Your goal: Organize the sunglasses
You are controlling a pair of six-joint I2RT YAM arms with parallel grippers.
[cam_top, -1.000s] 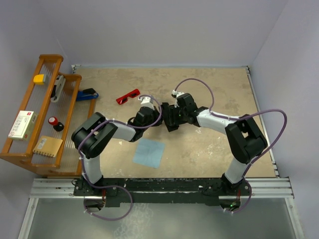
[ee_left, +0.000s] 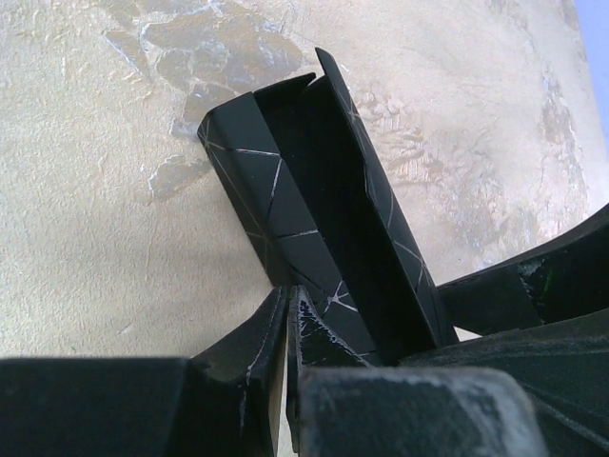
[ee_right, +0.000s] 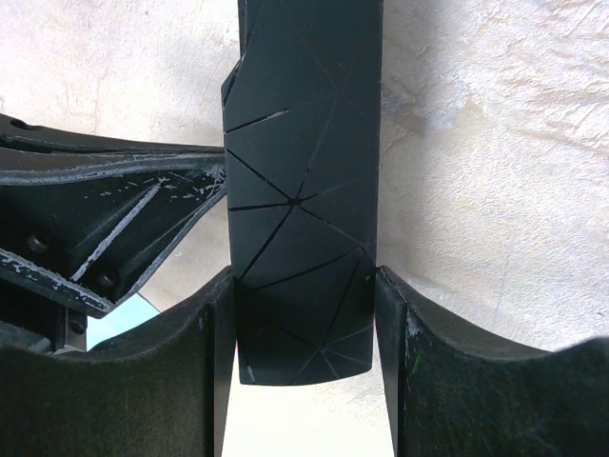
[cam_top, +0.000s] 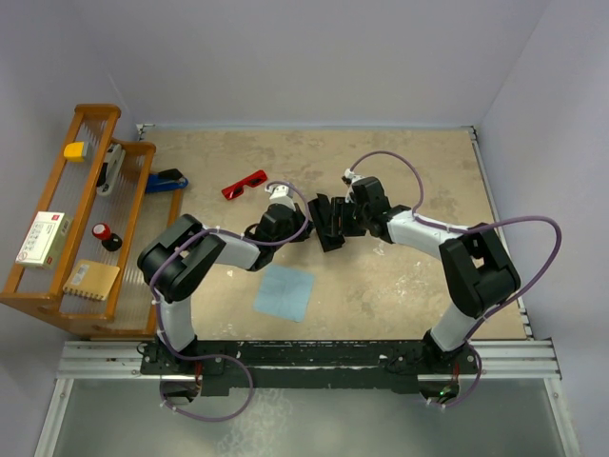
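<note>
The black glasses case [cam_top: 331,242], patterned with thin lines, lies near the middle of the table. A long gap along its side shows in the left wrist view, where its flap [ee_left: 366,181] stands away from the body. My left gripper is shut at the case's left side, nothing visible between its fingers. Open, my right gripper has a fingertip to either side of the case in its wrist view; whether they touch it I cannot tell. Red sunglasses [cam_top: 245,185] rest on the table behind the left gripper.
A light blue cloth [cam_top: 284,292] lies flat in front of the left gripper. The wooden shelf [cam_top: 133,238] at the left holds a white box [cam_top: 44,238], a notebook [cam_top: 92,280] and other small items. The table's right side is mostly clear.
My right gripper has shifted to the right across the case. The left arm, the case and the red sunglasses look unmoved.
</note>
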